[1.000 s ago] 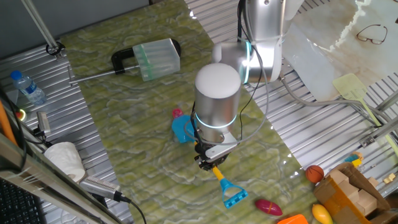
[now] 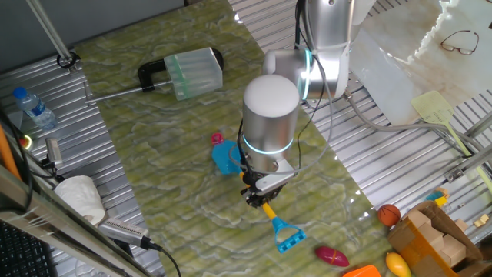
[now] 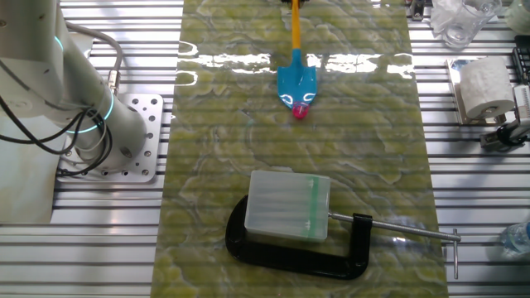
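A toy shovel with a blue blade (image 3: pixel 296 81), yellow shaft (image 3: pixel 296 29) and blue D-shaped handle (image 2: pixel 289 237) is at the middle of the green marbled mat. My gripper (image 2: pixel 255 197) is around the yellow shaft, between blade and handle, and appears shut on it; its fingers are mostly hidden under the wrist. A small pink-red piece (image 3: pixel 300 111) shows at the blade's tip. Whether it is part of the shovel or a separate thing, I cannot tell. In exterior view 2 only a dark bit of the gripper shows at the top edge.
A black clamp (image 3: pixel 298 259) with a translucent box (image 3: pixel 277 204) lies on the mat. Near the handle are a dark red toy (image 2: pixel 331 256), a yellow fruit (image 2: pixel 397 265), an orange item (image 2: pixel 361 271) and a cardboard box (image 2: pixel 430 240) of blocks. Bare mat lies between blade and clamp.
Over the last second my wrist has risen slightly in exterior view 1. The shovel has shifted a little with it, its handle upward and the pink-red piece leftward.
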